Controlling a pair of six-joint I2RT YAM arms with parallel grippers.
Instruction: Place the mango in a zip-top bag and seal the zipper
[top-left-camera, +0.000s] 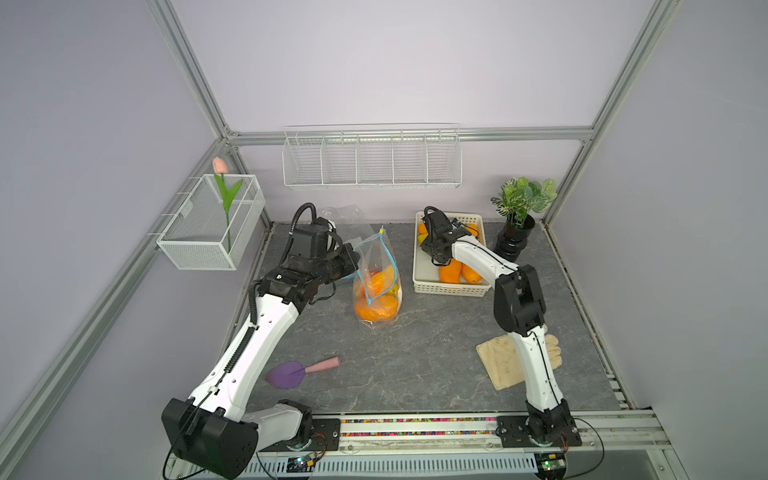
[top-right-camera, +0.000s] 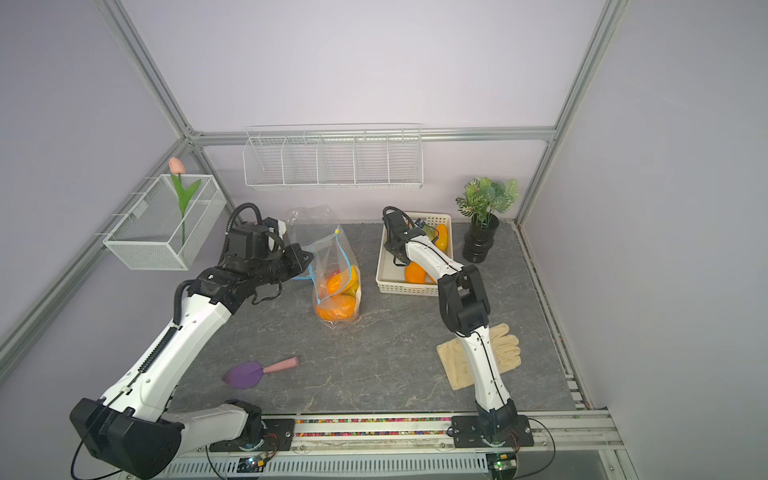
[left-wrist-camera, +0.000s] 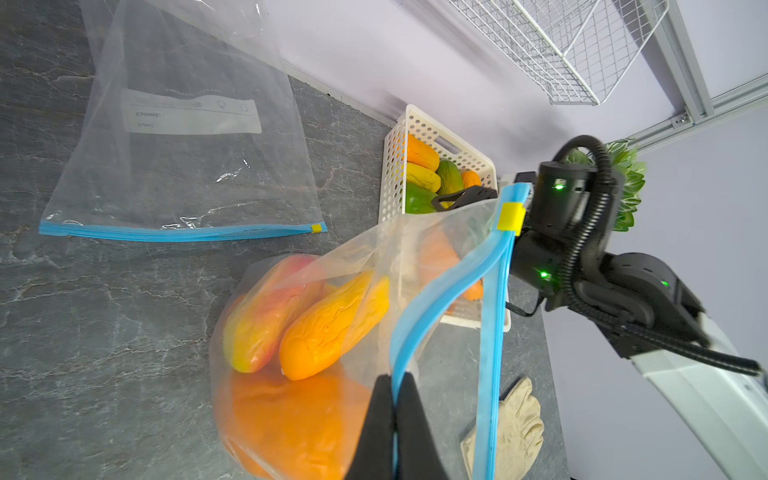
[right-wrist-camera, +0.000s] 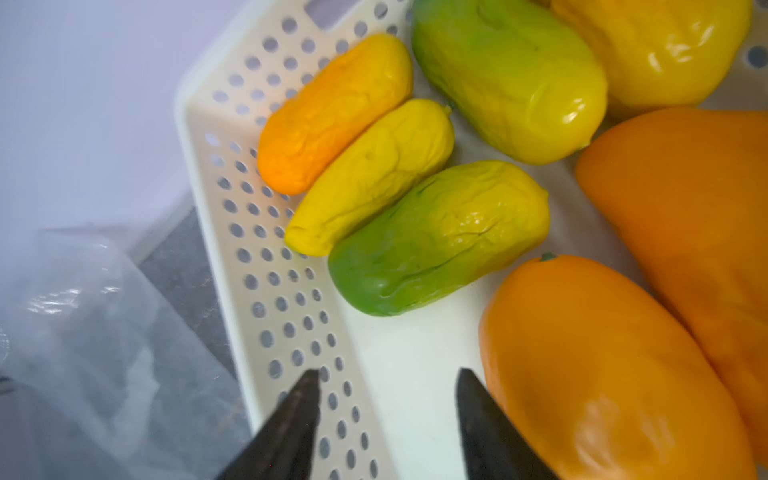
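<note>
A clear zip bag (top-left-camera: 376, 296) with blue zipper holds a red-yellow mango (left-wrist-camera: 264, 320) and other orange and yellow fruit. My left gripper is shut on the bag's blue rim, holding it upright. My right gripper is above the white perforated basket (right-wrist-camera: 216, 224), its blurred fingers apart with nothing between them. Below it lie orange fruits (right-wrist-camera: 608, 368), a green-yellow one (right-wrist-camera: 436, 232) and several smaller fruits.
A second zip bag (left-wrist-camera: 176, 176) lies flat at the back. A potted plant (top-left-camera: 518, 232) stands right of the basket. Gloves (top-left-camera: 500, 364) and a purple trowel (top-left-camera: 285, 374) lie in front. The front middle is clear.
</note>
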